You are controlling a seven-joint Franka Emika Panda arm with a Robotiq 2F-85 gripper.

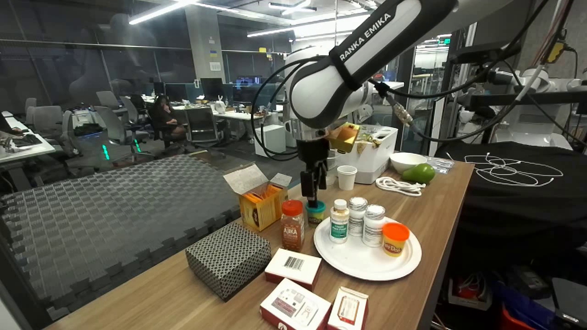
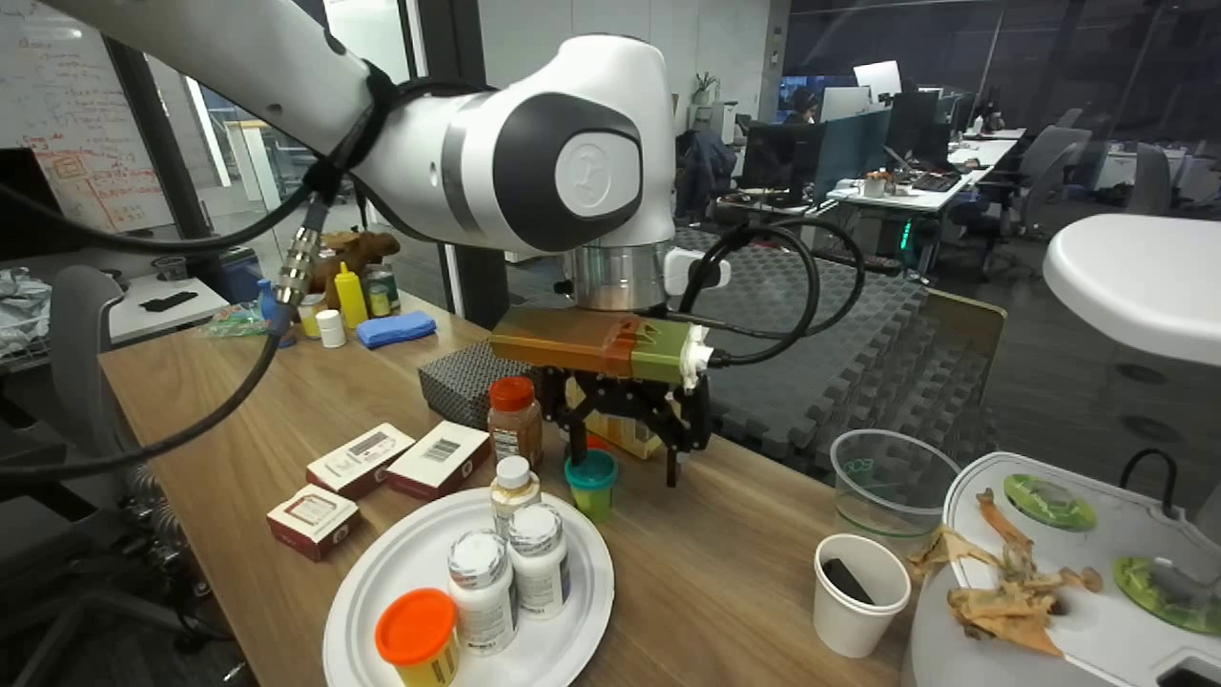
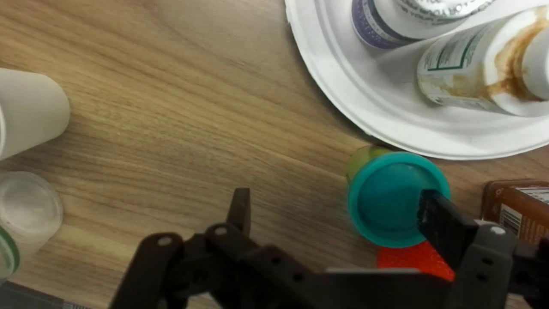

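My gripper is open, its black fingers wide apart with nothing held between them. Toward the right finger in the wrist view stands a Play-Doh tub with a teal lid (image 3: 393,198); that finger overlaps the lid's edge, and whether they touch I cannot tell. In exterior view 2 the teal-lidded tub (image 2: 591,487) stands upright on the table just beyond the plate's rim. The white plate (image 1: 352,263) carries an orange-lidded Play-Doh tub (image 1: 394,240), two white bottles (image 1: 373,228) with silvery tops and a white-capped bottle (image 1: 339,222).
A red-lidded spice jar (image 1: 292,225) stands close beside the teal-lidded tub, near an open yellow box (image 1: 264,206). A patterned box (image 1: 228,258) and several small cartons (image 1: 294,266) lie nearer. Bare wood separates the tub from the paper cup (image 2: 858,595).
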